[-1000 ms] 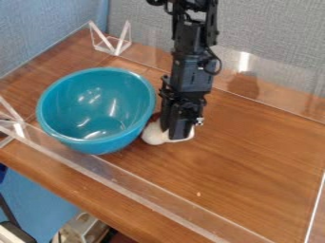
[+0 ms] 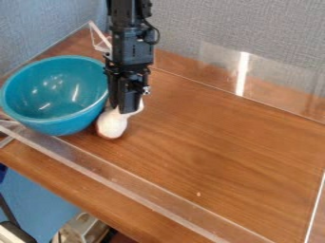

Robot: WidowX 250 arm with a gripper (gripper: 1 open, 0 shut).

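My gripper (image 2: 125,102) points down at the right rim of a teal bowl (image 2: 53,95), shut on a white rounded object (image 2: 112,124) that hangs just below its fingers. The bowl sits on the wooden table at the left, near the front plastic edge. The white object is partly hidden by the fingers and lies right beside the bowl, outside it.
The wooden tabletop (image 2: 226,161) is clear to the right. Transparent walls run along its back and front edges. A clear plastic triangular bracket stands at the back left, partly behind the arm. Blue floor and some metal parts lie below the front left.
My gripper and the white object have moved left and slightly toward the back. The bowl has shifted left with them.
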